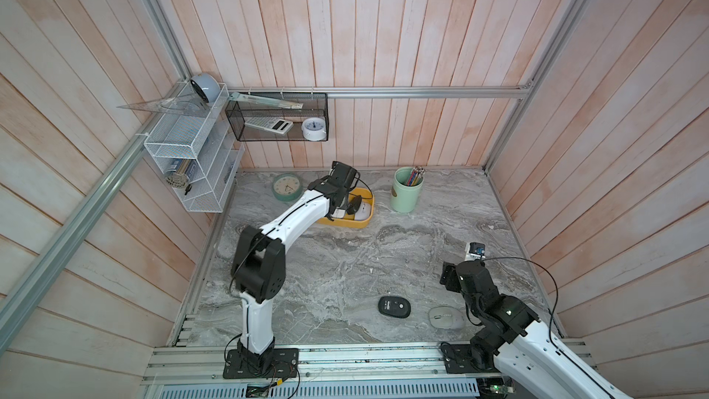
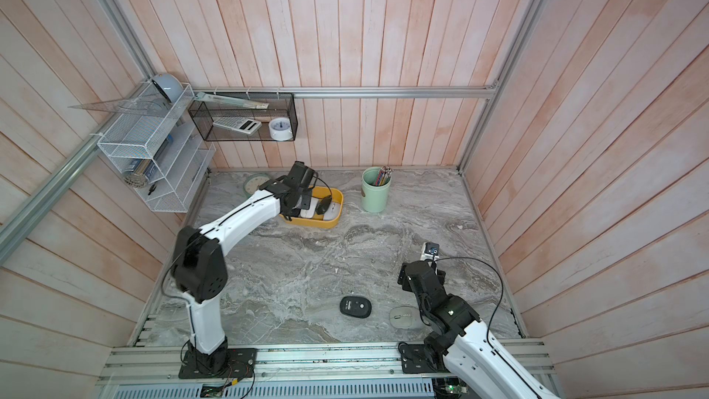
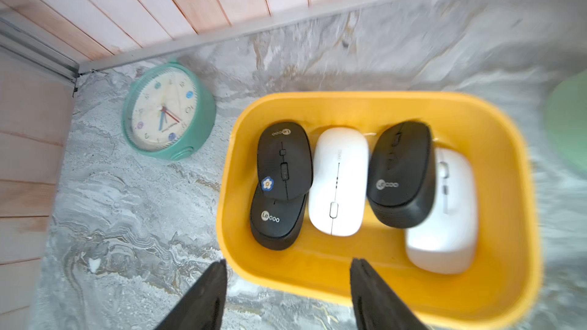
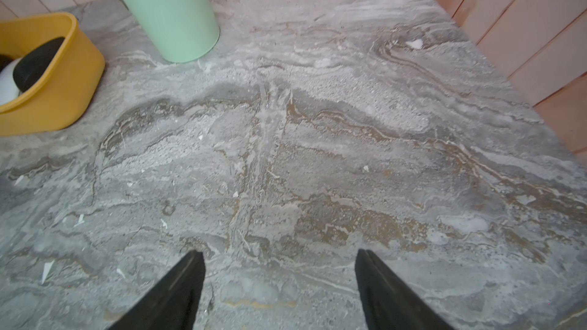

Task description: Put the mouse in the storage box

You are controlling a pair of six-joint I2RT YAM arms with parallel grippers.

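Note:
A yellow storage box (image 3: pixel 373 272) holds several black and white mice, among them a black one (image 3: pixel 399 168) and a white one (image 3: pixel 337 177). My left gripper hangs open over the box's near side, nothing between its fingers; in the top views the arm partly hides the box. A black mouse (image 1: pixel 394 306) and a grey-green mouse (image 1: pixel 444 317) lie on the front of the table. My right gripper is open and empty above bare marble at the right, behind the grey-green mouse.
A mint pen cup (image 1: pixel 404 192) stands right of the box, a round clock (image 3: pixel 162 113) left of it. Wire shelves (image 1: pixel 184 155) hang at the back left. The middle and right of the table (image 1: pixel 435 251) are mostly clear.

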